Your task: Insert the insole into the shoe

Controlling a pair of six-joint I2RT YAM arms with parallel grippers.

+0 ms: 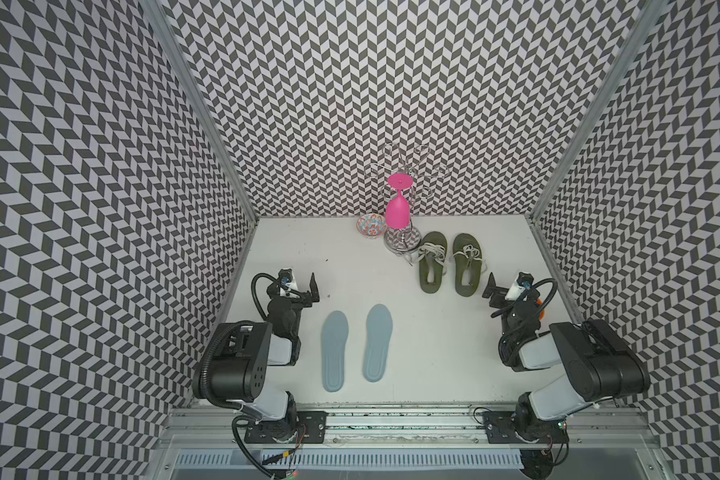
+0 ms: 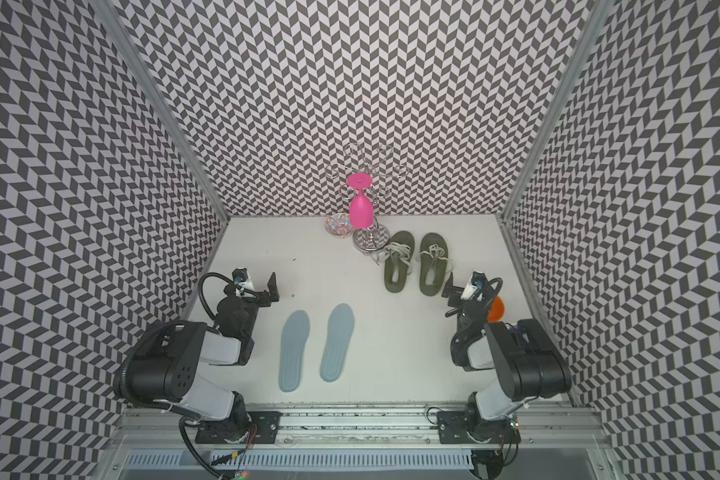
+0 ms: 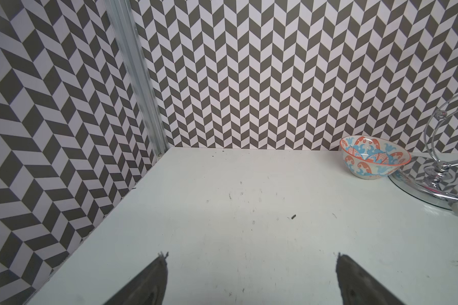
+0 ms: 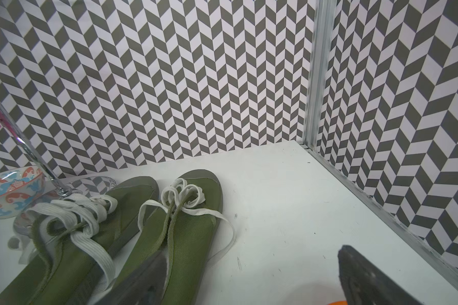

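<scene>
Two blue-grey insoles lie flat, side by side, near the table's front: the left insole and the right insole. A pair of olive-green shoes with pale laces rests back right, the left shoe and the right shoe, toes toward the rear wall. My left gripper is open and empty, left of and behind the insoles. To the right of the shoes, close to the right one, my right gripper also stands open, holding nothing. Its wrist view shows both shoes' fronts; their heels are cut off there.
A chrome stand bearing an upside-down pink goblet rises just left of the shoes. Beside it sits a patterned bowl. An orange container is partly behind the right arm. Table space between the arms is mostly clear.
</scene>
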